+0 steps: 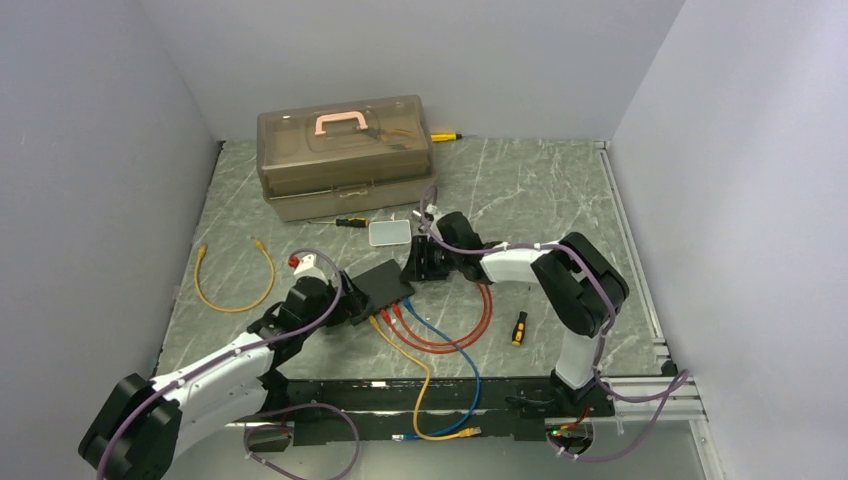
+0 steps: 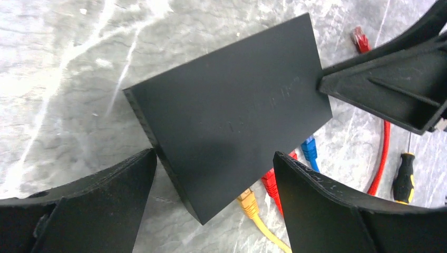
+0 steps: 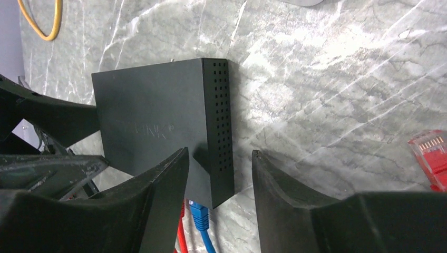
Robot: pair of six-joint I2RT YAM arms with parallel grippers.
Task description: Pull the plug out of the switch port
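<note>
The black switch (image 1: 380, 288) lies flat on the marble top, its front edge carrying several plugs: a yellow plug (image 2: 246, 200), a red plug (image 2: 270, 183), a second red one and a blue plug (image 2: 310, 148). At the switch's left end my left gripper stands open, one finger to each side of a corner, with no visible grip. My right gripper is also open at the other end; its left finger overlaps the switch in view and its right finger hangs over bare surface. Whether either touches the switch, I cannot tell.
Behind stands a large brown toolbox (image 1: 345, 160). A loose yellow cable (image 1: 235, 305) lies left, a small screwdriver (image 1: 519, 328) right. Blue, yellow and red cables trail forward from the switch. A white-topped box (image 1: 390, 233) sits just behind it. The back right is clear.
</note>
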